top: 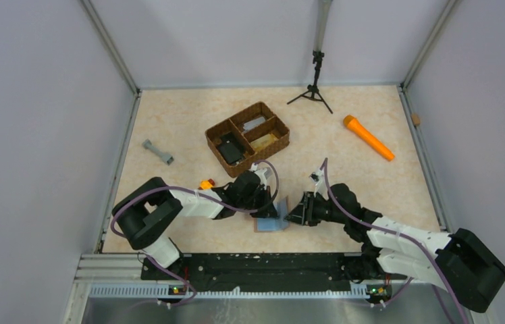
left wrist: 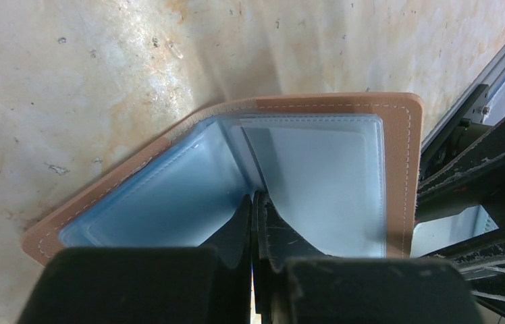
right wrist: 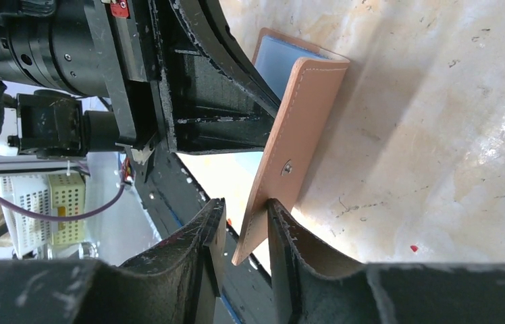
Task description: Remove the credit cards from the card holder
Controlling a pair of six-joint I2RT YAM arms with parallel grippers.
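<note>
The card holder lies spread in front of both arms, a tan cover with clear bluish sleeves. One side rests on the table; the other stands raised, its tan outer face with a metal snap turned toward the right wrist camera. My left gripper is shut, tips at the fold between the sleeves, with nothing visible between them. My right gripper is open, the raised cover's edge showing between its fingertips; I cannot tell whether they touch it. No separate credit card can be made out.
Behind the left arm stands a wicker basket with divided compartments. A small orange item lies near that arm. An orange microphone is at the back right, a grey tool at the left. The right-centre table is clear.
</note>
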